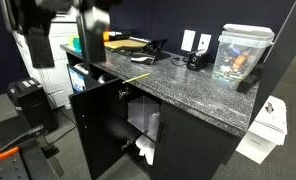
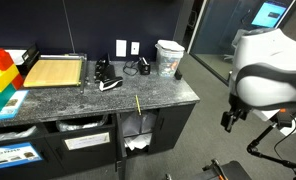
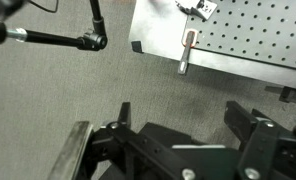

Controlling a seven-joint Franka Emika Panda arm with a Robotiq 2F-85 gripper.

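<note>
In the wrist view my gripper is open above bare grey floor, its dark fingers wide apart and nothing between them. The blurred dark and pale shape at the upper left of exterior view 1 is part of my arm, very near that camera. Beneath the counter (image 1: 198,95), a black cabinet door (image 1: 96,125) stands swung open. A clear bin (image 1: 143,112) and some white material (image 1: 146,150) show inside the cabinet. On the counter lies a thin yellow stick (image 2: 138,103). My gripper is well away from the counter and cabinet.
A clear tub (image 2: 170,60) of small colourful items stands near the counter's right end. Coloured blocks (image 2: 2,72) and a wooden board (image 2: 54,71) sit at the left. A perforated metal plate (image 3: 258,30) edges the wrist view. Open floor lies before the cabinet.
</note>
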